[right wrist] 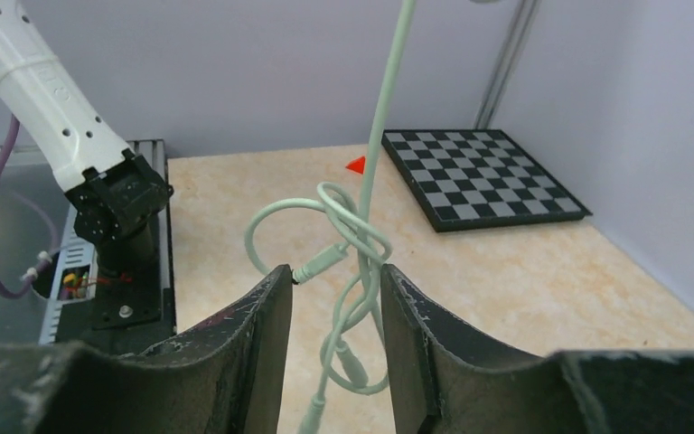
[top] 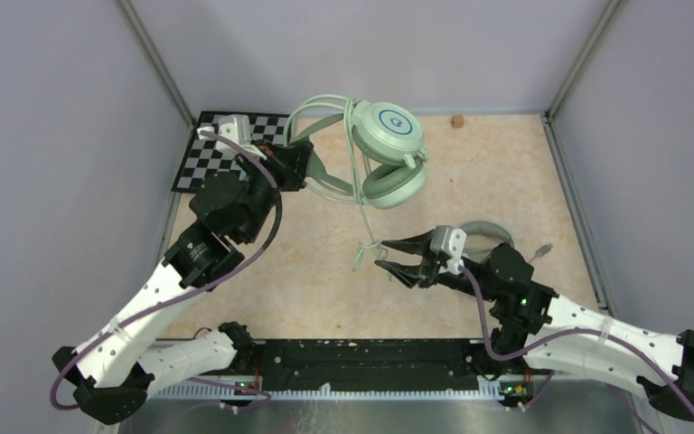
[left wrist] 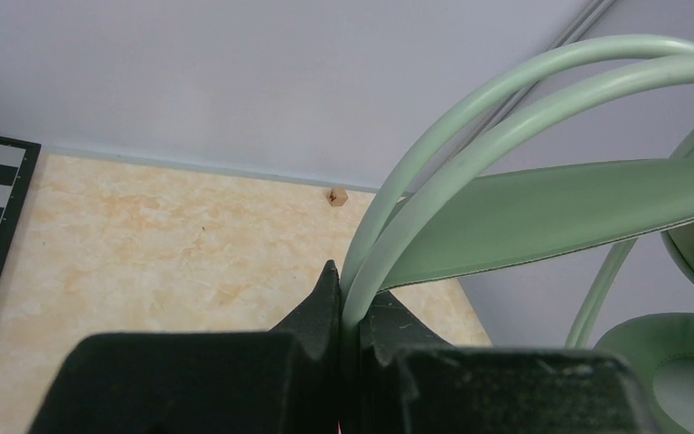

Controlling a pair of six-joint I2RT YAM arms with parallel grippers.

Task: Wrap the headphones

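Note:
Pale green headphones [top: 391,136] hang in the air above the table, cable looped around them. My left gripper is shut on their headband [left wrist: 479,145]. From the headphones the cable [right wrist: 379,117] runs down to a loose knot of loops [right wrist: 352,226] with plug ends dangling. Around the knot's height my right gripper stands open, fingers spread on either side of the cable in the right wrist view. Whether either finger touches the cable, I cannot tell.
Grey headphones [top: 488,228] lie on the table, partly hidden behind my right arm. A checkerboard [top: 208,163] lies at the back left and a small brown block [top: 457,120] at the back. The table's middle [top: 316,271] is clear.

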